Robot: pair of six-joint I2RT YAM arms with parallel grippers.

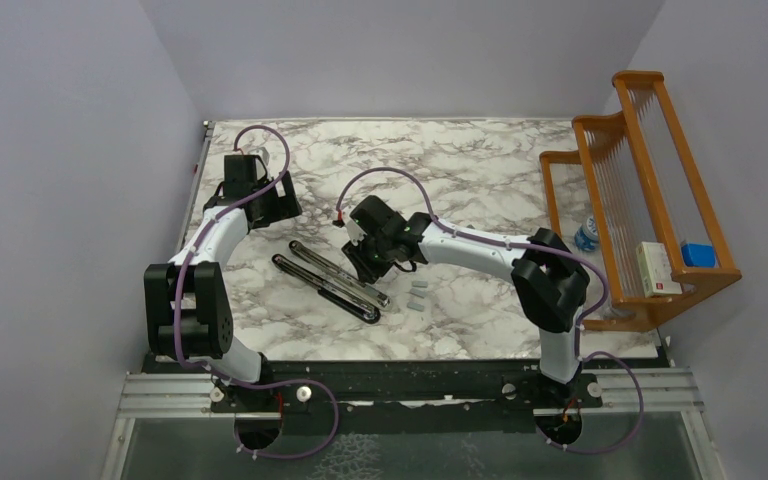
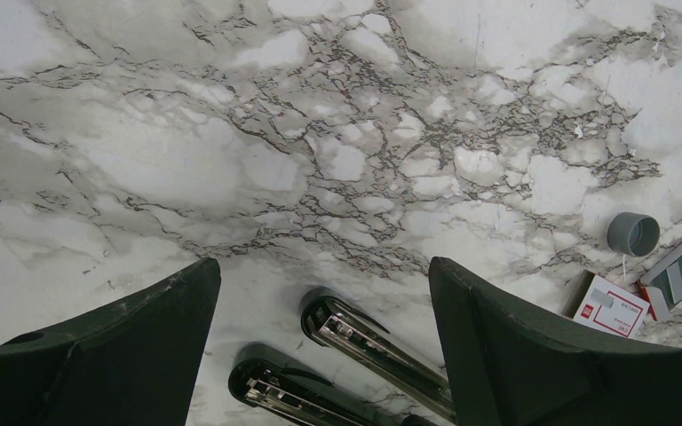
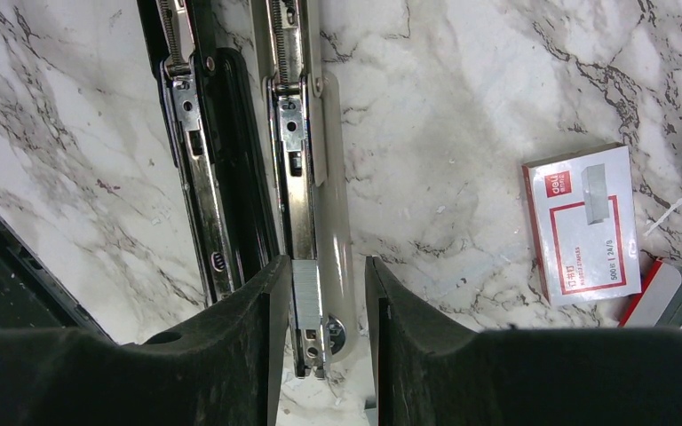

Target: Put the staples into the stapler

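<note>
Two opened staplers lie side by side in the top view, one grey (image 1: 332, 268) and one black (image 1: 305, 276). In the right wrist view, a short silver staple strip (image 3: 306, 293) sits in the metal channel of the grey stapler (image 3: 298, 209), near its front end. My right gripper is above that end, its fingers apart on either side of the strip and not touching it. Several loose staple strips (image 1: 417, 294) lie to the right of the staplers. My left gripper stands open and empty over the table, beyond the staplers' far ends.
A white and red staple box (image 3: 583, 224) lies right of the staplers. Beside it are an opened box (image 2: 678, 273) and a grey cylinder (image 2: 632, 234). A wooden rack (image 1: 610, 150) stands at the table's right side. The back of the table is clear.
</note>
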